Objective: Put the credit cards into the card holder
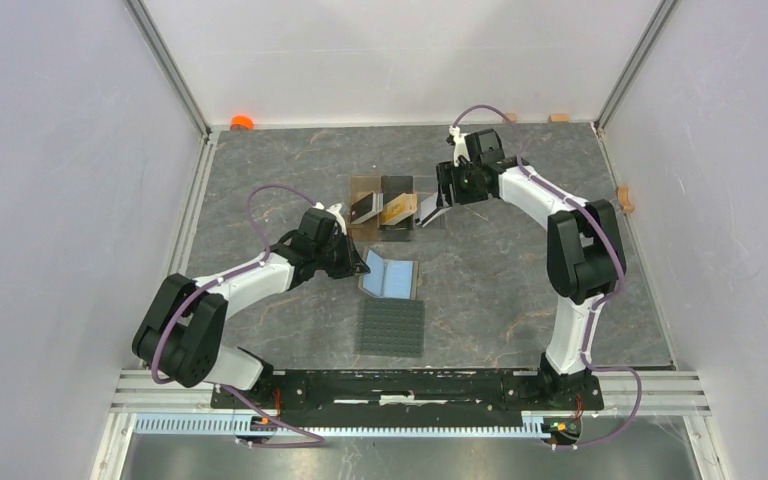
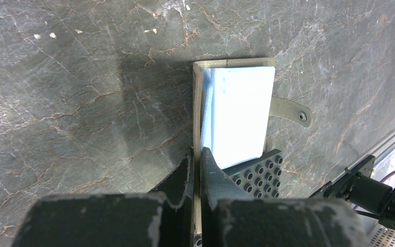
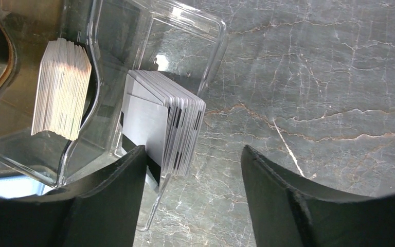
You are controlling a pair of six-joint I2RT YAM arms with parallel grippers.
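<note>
The card holder (image 2: 241,113) lies opened on the table, its pale blue sleeves showing. My left gripper is shut on the cover edge of the holder, which stands up between the fingers. In the right wrist view a stack of white cards (image 3: 172,121) leans in a clear tray. One white card (image 3: 145,121) at its near face sits a little apart from the others. My right gripper hovers over that tray, open with empty space between the fingers; the left finger (image 3: 126,180) overlaps the lower corner of the stack.
Two more bins hold the yellowish cards (image 3: 61,87) and the dark-faced cards (image 1: 365,207). A dark green studded mat (image 1: 392,328) lies in front of the holder. The table right of the trays is clear.
</note>
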